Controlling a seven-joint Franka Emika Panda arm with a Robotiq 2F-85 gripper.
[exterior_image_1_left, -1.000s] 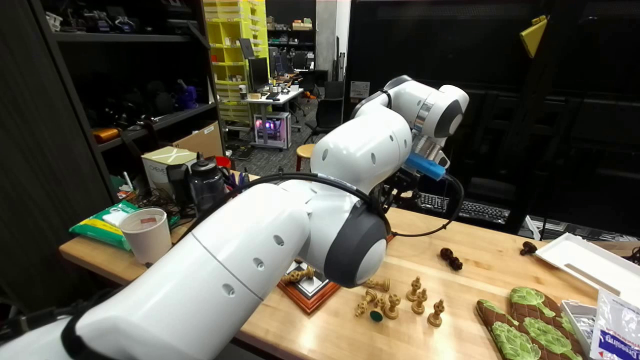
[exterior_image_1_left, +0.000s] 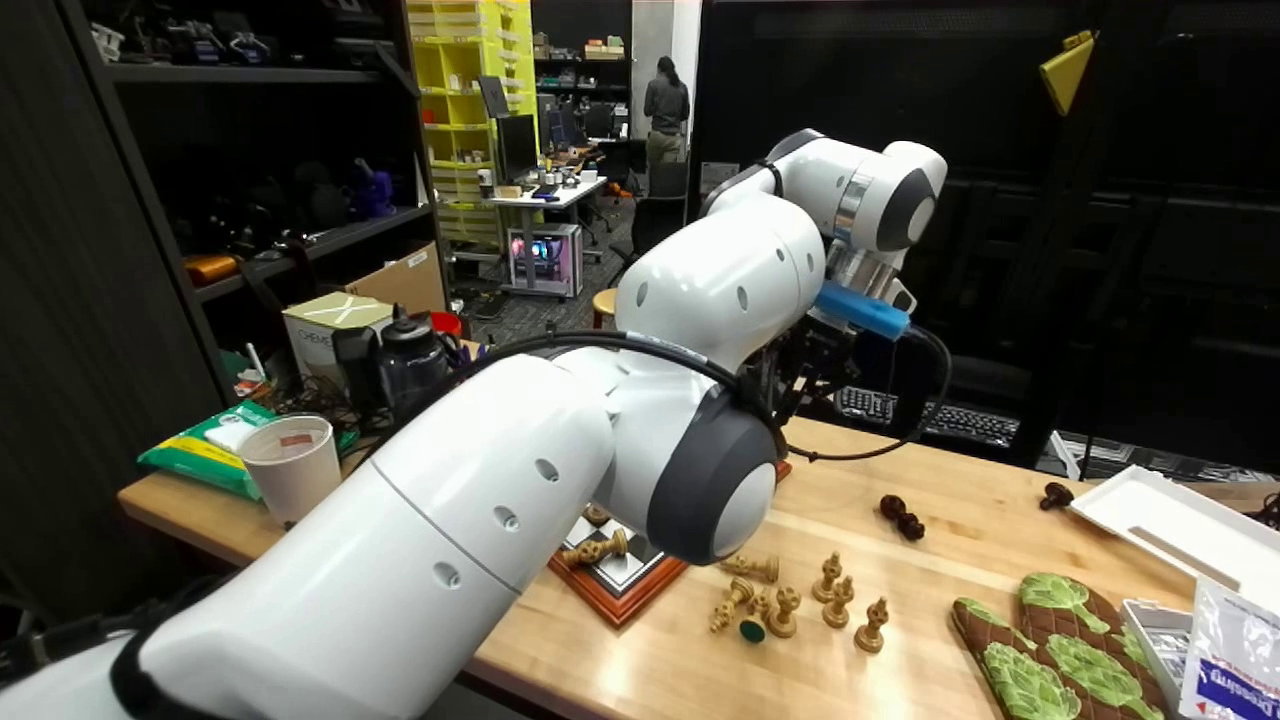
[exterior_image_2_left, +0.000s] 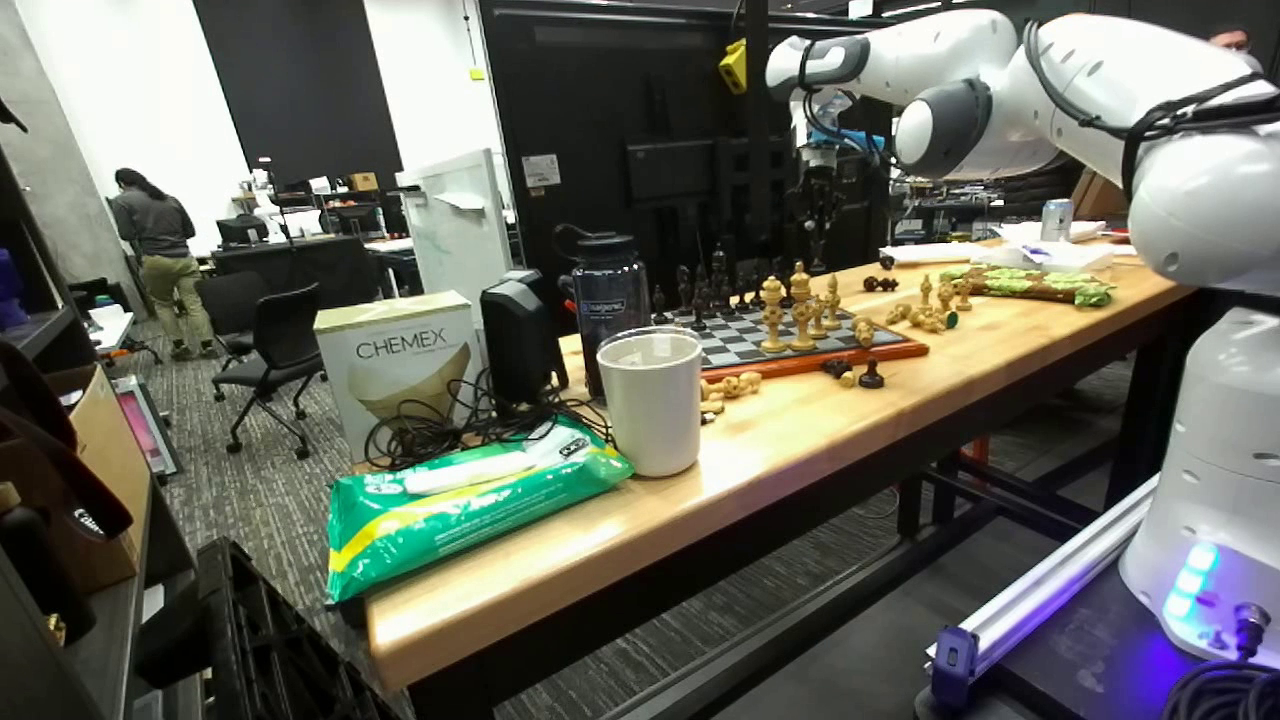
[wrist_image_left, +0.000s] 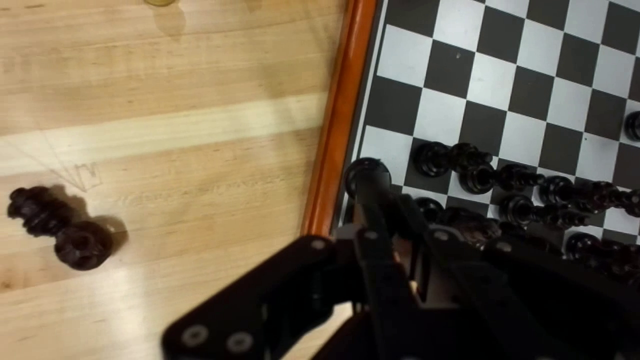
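Note:
In the wrist view my gripper is shut, its dark fingers close together at the board's edge. A dark chess piece (wrist_image_left: 367, 174) shows at their tips, its round end pointing away from the camera; most of its body is hidden. The chessboard (wrist_image_left: 397, 55), with a red-brown wooden rim, lies below. Black pieces (wrist_image_left: 435, 158) stand in rows beside the fingers. From the side, my gripper (exterior_image_2_left: 818, 250) hangs over the far part of the board, and what it holds is too dark to make out. In exterior view 1 the arm hides the gripper's tips.
A dark piece (wrist_image_left: 84, 245) lies on bare wood right of the board. Several light pieces (exterior_image_1_left: 782, 612) stand or lie near the board, with a green-patterned pot holder (exterior_image_1_left: 1056, 648) and a white tray (exterior_image_1_left: 1170, 528) to the right. Light pieces (exterior_image_2_left: 801, 306) also stand on the board.
The arm's wrist end has risen a little and moved slightly right in exterior view 1. The table pieces have stayed put. A person now stands in the background.

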